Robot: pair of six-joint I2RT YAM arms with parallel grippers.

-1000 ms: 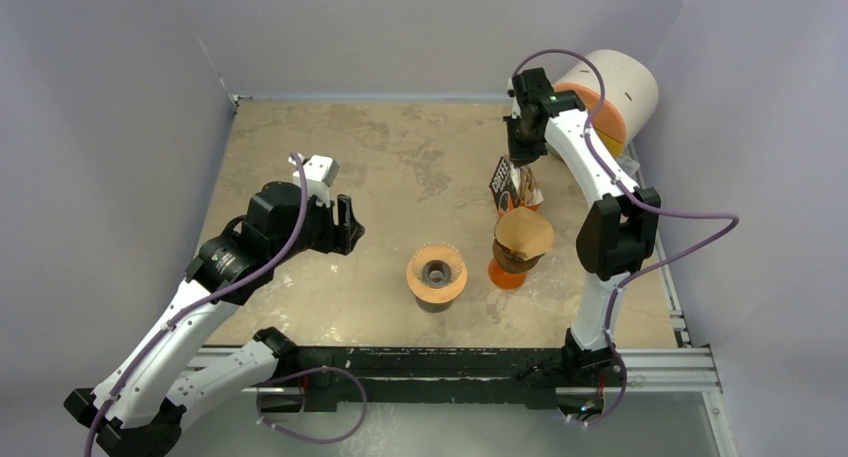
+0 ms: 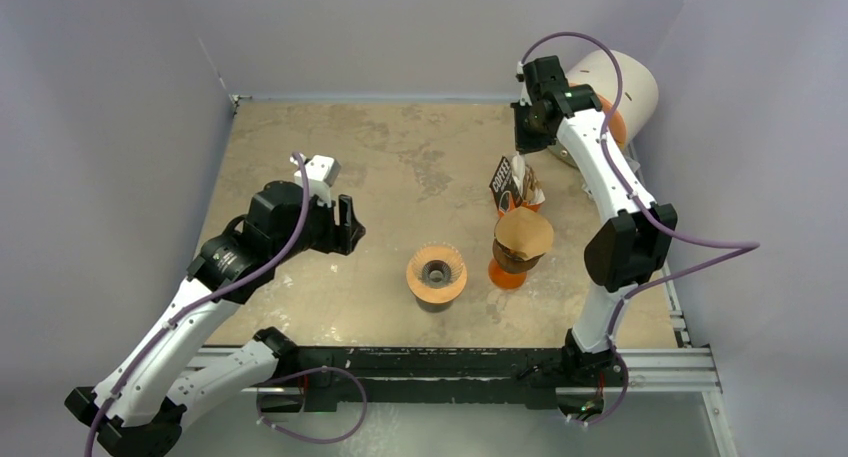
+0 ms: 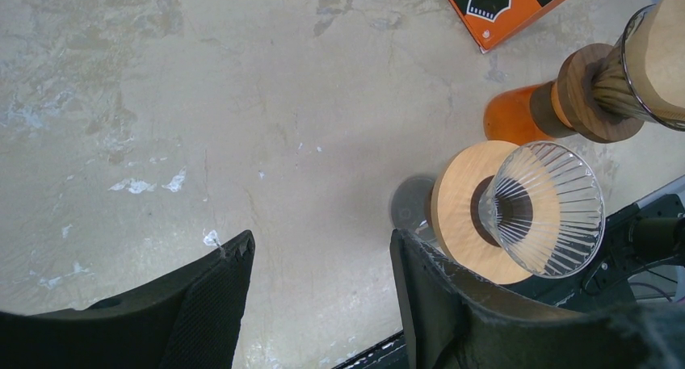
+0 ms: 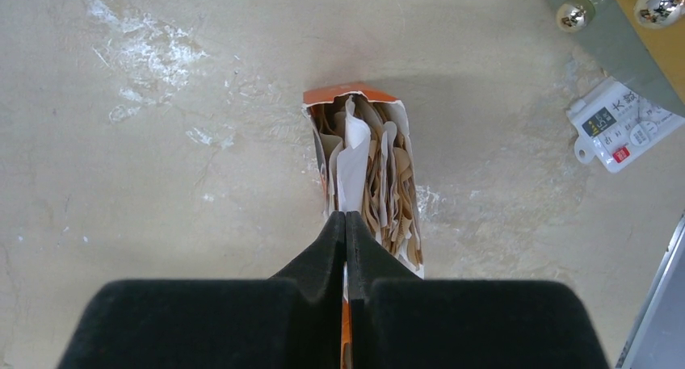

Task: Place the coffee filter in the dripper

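My right gripper [image 2: 522, 147] is shut above the orange filter box [image 2: 512, 187]; in the right wrist view its tips [image 4: 346, 217] meet over the packed brown and white paper filters [image 4: 384, 183], and whether paper is between them is unclear. The clear ribbed dripper [image 3: 541, 207] on a light wooden ring sits empty at front centre, seen also in the top view [image 2: 436, 275]. My left gripper hangs open over bare table to the dripper's left, nothing between its fingers.
A second dripper holding a brown filter [image 2: 523, 235] stands on an orange base right of the empty one. A large white cylinder [image 2: 630, 87] lies at the back right, with a small white packet [image 4: 622, 127] nearby. The left half of the table [image 2: 370, 157] is clear.
My right gripper and arm have moved slightly up and to the right in the top view, rising from the filter box. The left arm looks unmoved.
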